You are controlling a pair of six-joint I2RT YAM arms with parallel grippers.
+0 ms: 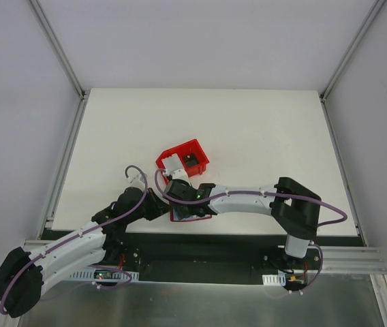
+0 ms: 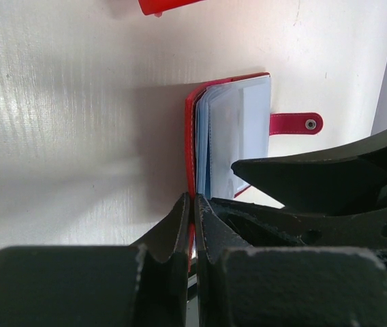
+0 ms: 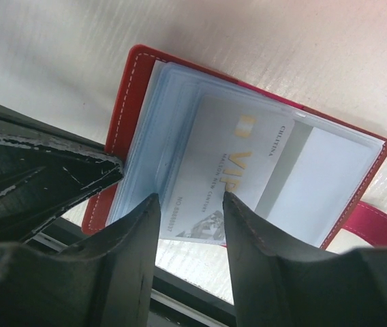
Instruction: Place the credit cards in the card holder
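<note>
The red card holder (image 2: 234, 129) lies open on the white table, clear sleeves up, a strap with a snap to its side. A grey VIP card (image 3: 221, 170) shows in its sleeves. My left gripper is shut at the holder's red edge; whether it pinches that edge is unclear. My right gripper is over the holder, part open, fingertips apart on the card and sleeves. In the top view both grippers meet over the holder and mostly hide it.
A red box (image 1: 197, 146) with a white item and a dark item inside sits behind the grippers. The rest of the table (image 1: 261, 129) is clear; its front edge is just below the holder.
</note>
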